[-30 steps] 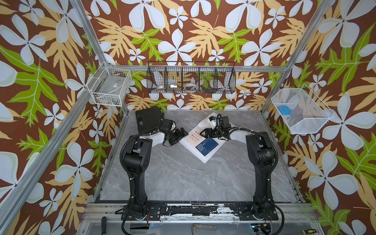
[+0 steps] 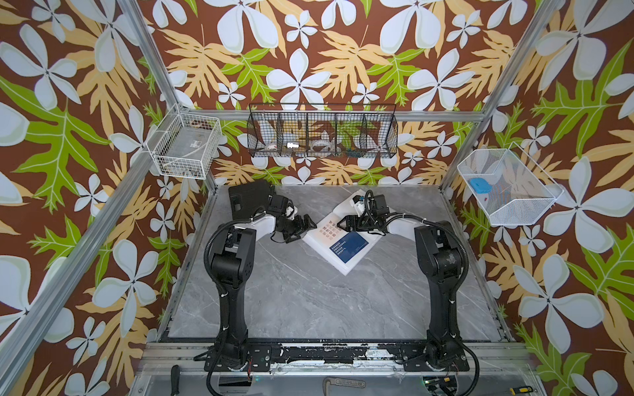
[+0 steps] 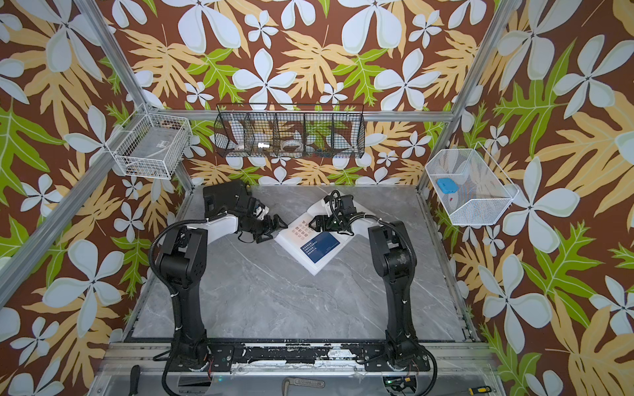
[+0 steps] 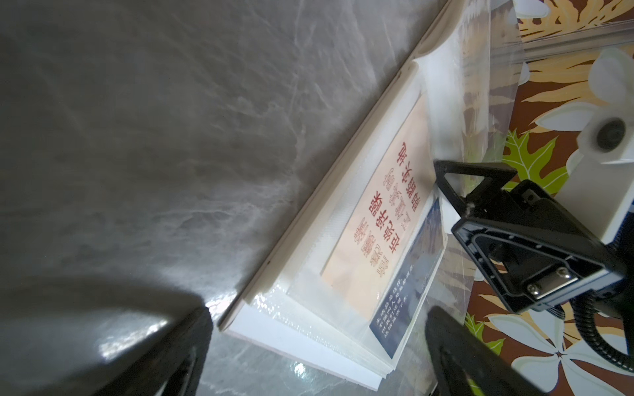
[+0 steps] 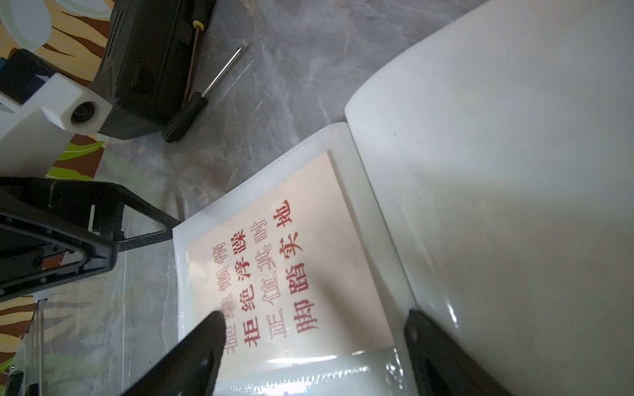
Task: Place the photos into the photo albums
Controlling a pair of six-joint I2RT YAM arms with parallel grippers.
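Note:
A white photo album [image 2: 343, 267] lies open and turned at an angle near the table's middle, its clear page sleeves glossy. On the visible page a cream photo with red characters [image 5: 290, 264] lies flat and seems to be under the clear film. Beside it is a dark blue photo [image 2: 348, 247] with white text. My left gripper [image 2: 309, 223] stands open at the album's left corner, holding nothing. Over the album, my right gripper has its fingers [image 5: 198, 349] apart around the lower part of the cream photo, with no grip on it visible.
A black case [image 2: 249, 198] sits behind the left arm, with a screwdriver [image 5: 188, 115] beside it. Wire baskets [image 2: 322, 135] hang at the back, and white ones flank both sides. The front half of the table is clear.
The left arm has shifted slightly toward the back, its gripper staying near the album's left corner. The album and photos look unmoved, and the right arm shows almost no motion.

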